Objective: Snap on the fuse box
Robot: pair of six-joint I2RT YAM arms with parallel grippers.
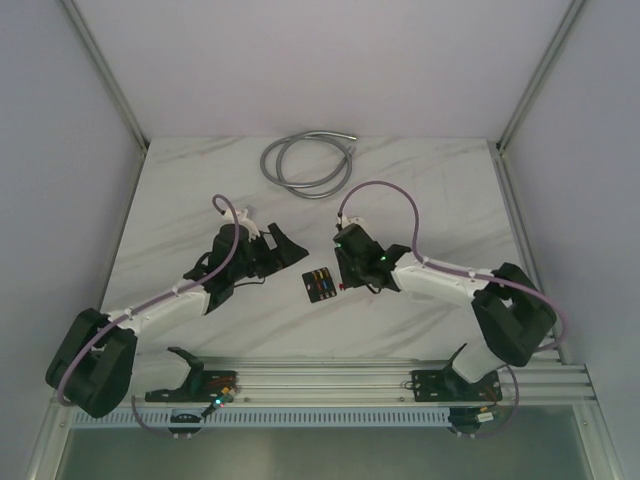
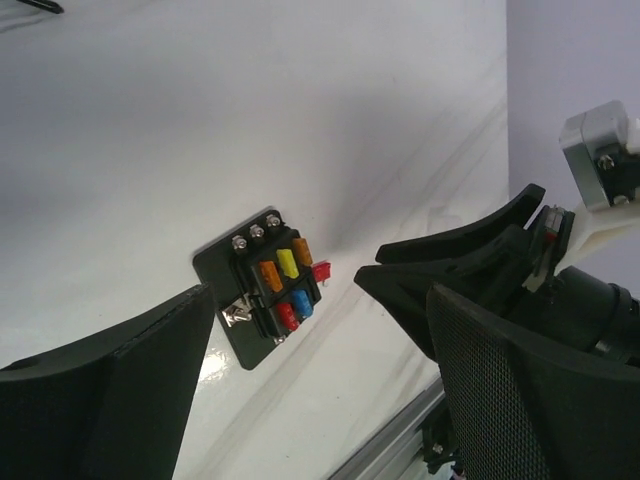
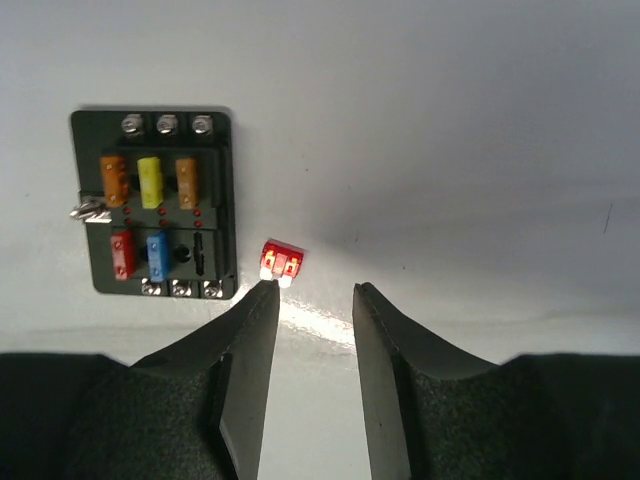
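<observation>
The black fuse box (image 1: 320, 285) lies on the white surface between my grippers, holding orange, yellow, red and blue fuses (image 3: 158, 256). A loose red fuse (image 3: 282, 262) lies just beside it on the right. My left gripper (image 1: 287, 250) is open, up and left of the box. My right gripper hangs close by the loose fuse, its fingers apart with nothing seen between them; in the left wrist view it shows at the right.
A coiled grey hose (image 1: 305, 190) lies at the back of the table. The table's front edge has metal rails (image 1: 300, 365). The surface around the box is mostly clear.
</observation>
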